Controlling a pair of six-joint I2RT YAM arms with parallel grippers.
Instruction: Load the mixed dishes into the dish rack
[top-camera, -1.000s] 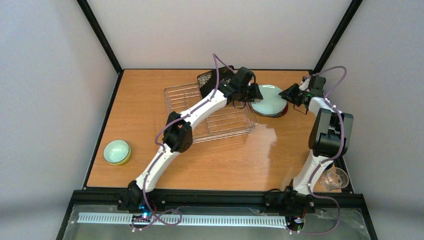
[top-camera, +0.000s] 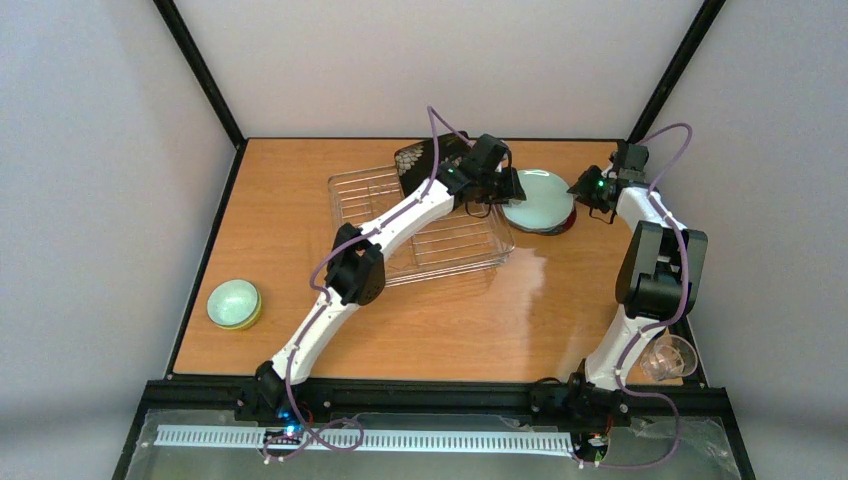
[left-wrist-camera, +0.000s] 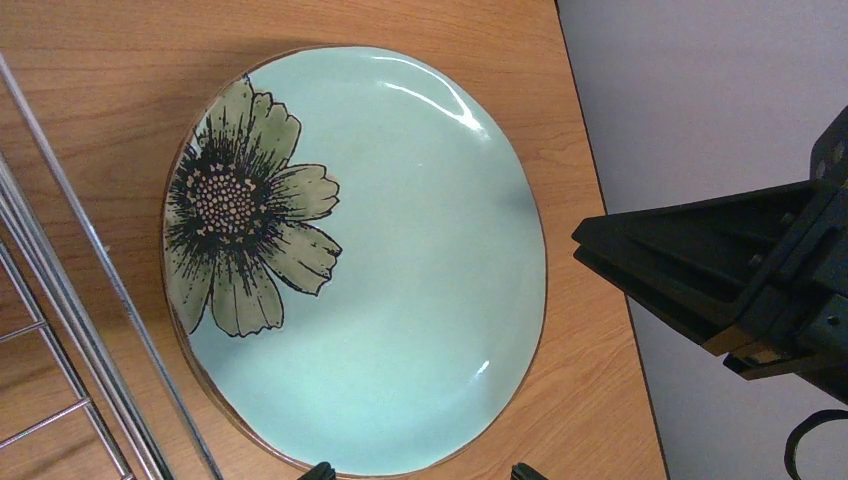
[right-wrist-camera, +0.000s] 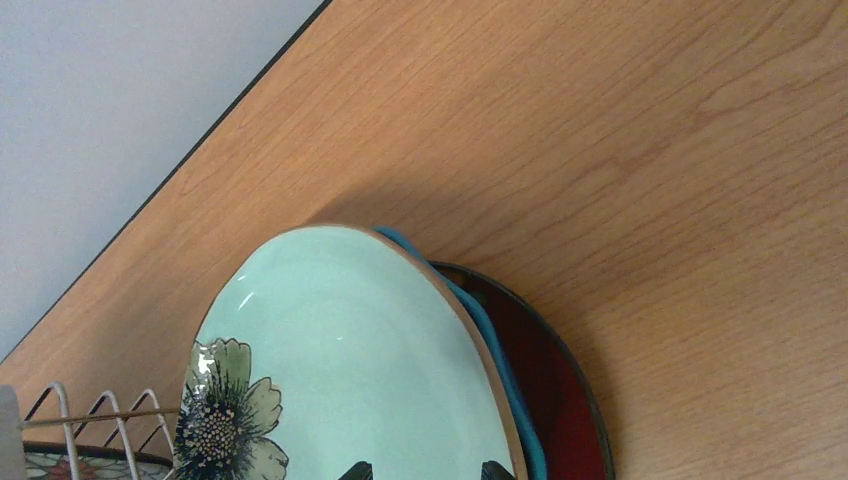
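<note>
A pale green plate with a flower tops a small stack at the back right of the table. Below it, a blue rim and a dark red plate jut out in the right wrist view. My left gripper is open at the plate's left side, its tips apart and empty. From the right, my right gripper reaches to the plate's edge; its fingertips stand apart near the rim in the right wrist view, not closed on it. The wire dish rack holds a dark patterned dish, partly hidden by my left arm.
Stacked small bowls sit at the left of the table. Clear glassware lies at the front right, beside the right arm's base. The front middle of the table is bare. A wall rises close behind the plates.
My right gripper has shifted slightly right, away from the plate's middle, and turned a little. The left arm, the plates and the rack have stayed put.
</note>
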